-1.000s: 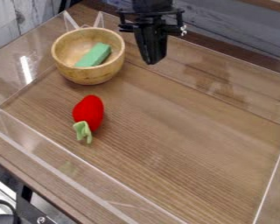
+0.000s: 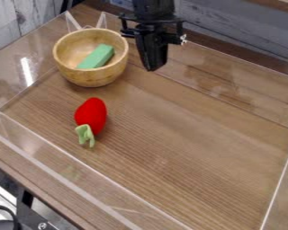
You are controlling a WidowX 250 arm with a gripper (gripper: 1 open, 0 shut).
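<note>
The black gripper (image 2: 150, 59) hangs over the table at the top centre, just right of a tan bowl (image 2: 75, 67); it looks shut, with nothing visible between its fingers. Inside the bowl lies a green oblong object (image 2: 97, 55). Lower left on the table, apart from the bowl, lies a red object with a pale green end (image 2: 94, 114), resembling a strawberry or radish.
The wooden table (image 2: 201, 153) is bare across its right and lower parts. Its edge runs along the left, with dark floor and a dark object at the bottom left corner. A white structure borders the table at the top left.
The gripper has shifted very slightly; the bowl, green object and red object look unmoved.
</note>
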